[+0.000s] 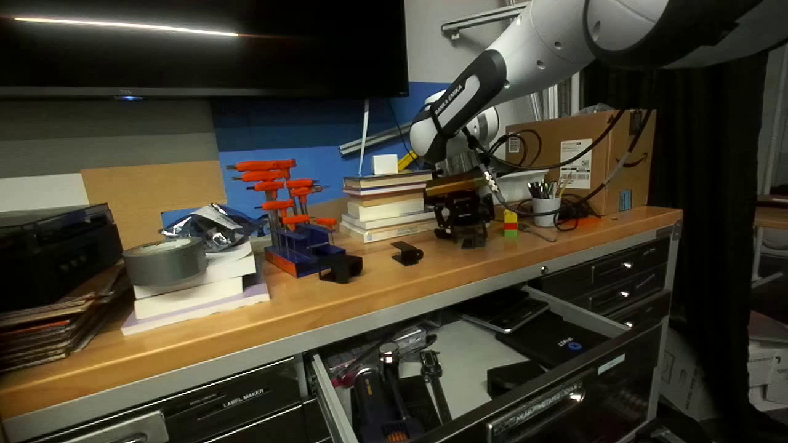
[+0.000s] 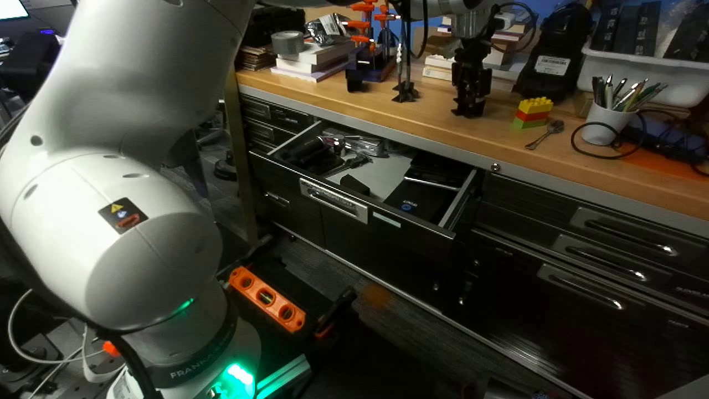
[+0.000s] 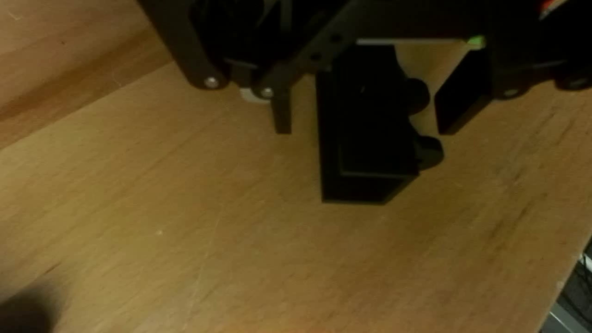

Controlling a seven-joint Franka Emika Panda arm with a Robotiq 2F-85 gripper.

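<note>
In the wrist view, a black boxy part with two rounded knobs on its right side rests on the wooden worktop, between the fingers of my gripper. Gaps show between the part and the fingers on either side, so the gripper stands open, not closed on it. Exterior view 1 has the gripper low over the worktop, in front of the book stack, with a small dark part just below it. Two other black parts lie to the left, one near the middle and one by the hex-key stand.
Right of the gripper stand a toy-brick stack, a spoon and a white pen cup. The books rise close behind. Below the worktop edge, a drawer hangs open, holding tools and dark cases.
</note>
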